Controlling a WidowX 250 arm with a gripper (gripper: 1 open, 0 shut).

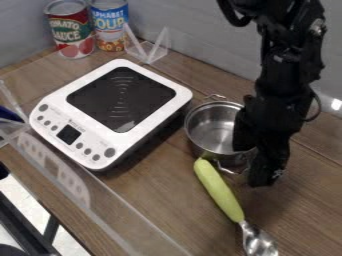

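My black gripper (257, 150) hangs over the right side of a small steel pot (210, 127), covering part of it; its fingers are dark and hard to separate, pointing down near the pot's right rim. Below the pot a light-green, banana-like object (218, 188) lies on the wooden counter, with a steel spoon (255, 239) at its lower end. A white portable induction cooktop (163, 89) with a black top sits left of the pot.
A tomato sauce can (71, 28) and an alphabet soup can (107, 25) stand at the back left. A blue object (8, 125) is at the left edge. Bare counter (147, 200) lies at front and right.
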